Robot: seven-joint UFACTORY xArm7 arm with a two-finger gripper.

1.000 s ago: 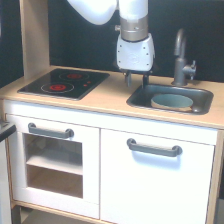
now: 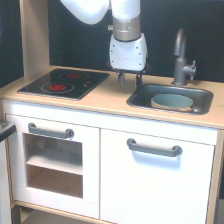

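Observation:
My gripper hangs over the wooden counter, between the cooktop and the sink. Its fingers point down and are spread apart, with nothing visible between them, so it looks open. To its right, a shallow greenish, round dish or pan rests in the dark sink basin. It stands clear of the gripper. The gripper's height above the counter is hard to judge.
A black cooktop with red ring markings lies at left. The tap rises behind the sink. Below are a glass-fronted oven door and a white cabinet door with a grey handle. Counter near the gripper is clear.
My gripper has shifted slightly left, away from the sink. The dish, tap and doors look unmoved.

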